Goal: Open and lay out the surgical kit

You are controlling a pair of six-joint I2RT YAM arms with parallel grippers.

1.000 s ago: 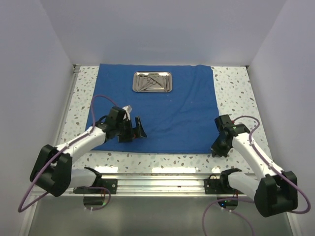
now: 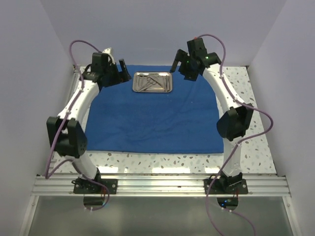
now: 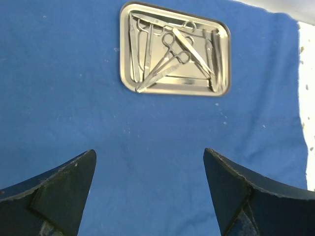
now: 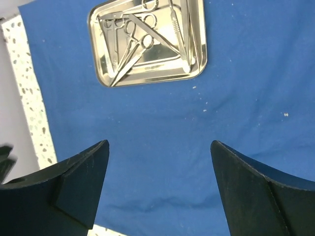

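A steel tray (image 2: 152, 91) (image 3: 173, 92) (image 4: 202, 64) holds scissor-like clamps (image 3: 169, 42) (image 4: 146, 42), slim straight instruments and others, lying overlapped on the blue cloth (image 2: 152, 123). My left gripper (image 2: 124, 71) is raised left of the tray, open with nothing between its fingers. My right gripper (image 2: 177, 64) is raised right of the tray, also open and empty. In both wrist views the tray lies beyond the fingertips.
The cloth is bare below the tray. A speckled table surface (image 2: 246, 142) shows around it, with walls at the back and both sides.
Both arms have risen from near the front edge toward the back, my grippers now on either side of the tray. The tray looks unmoved.
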